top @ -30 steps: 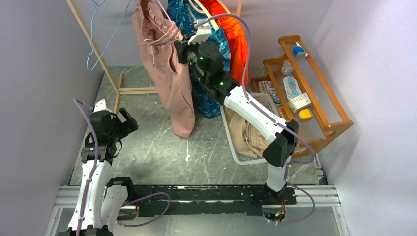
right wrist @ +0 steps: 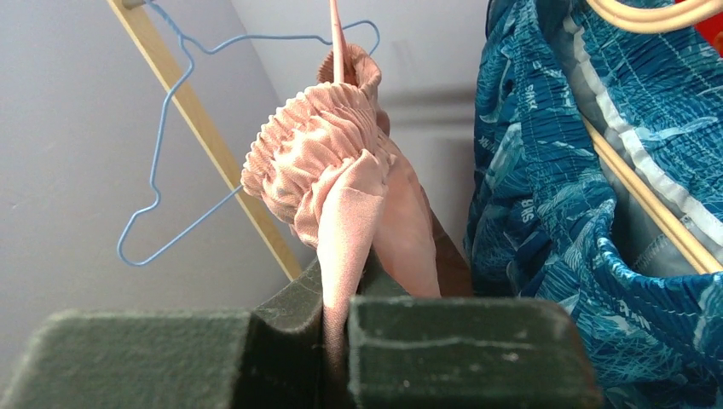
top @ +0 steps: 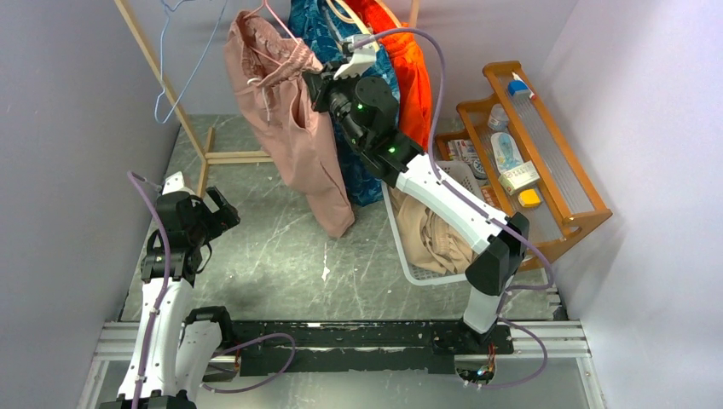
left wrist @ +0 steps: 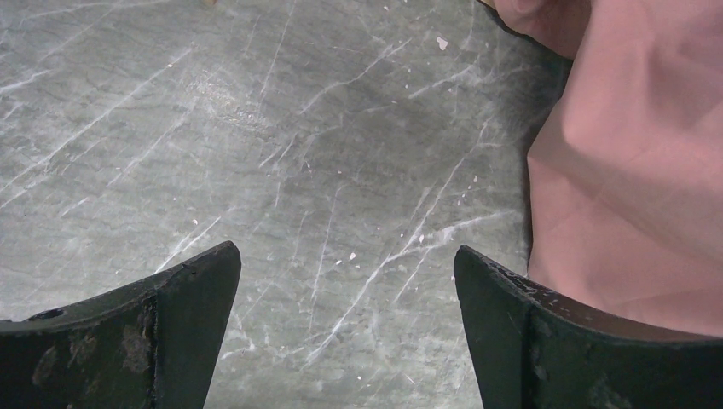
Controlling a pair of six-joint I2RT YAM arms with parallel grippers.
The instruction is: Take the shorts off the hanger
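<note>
Pink shorts hang at the back of the top view, their gathered waistband bunched near the pink hanger. My right gripper is shut on a fold of the shorts just below the waistband; the cloth runs down between its fingers. In the right wrist view the hanger's stem rises out of the waistband, whose inside is hidden. Off to the left, above the floor, my left gripper stands open and empty. The shorts' lower cloth shows at the right of the left wrist view.
An empty blue hanger hangs left of the shorts. Blue patterned shorts and an orange garment hang to the right. A basket with beige cloth and a wooden shelf stand at the right. The floor's middle is clear.
The right gripper and the pink shorts have shifted slightly to the right. The shorts' lower end now hangs farther right. The left arm has not moved.
</note>
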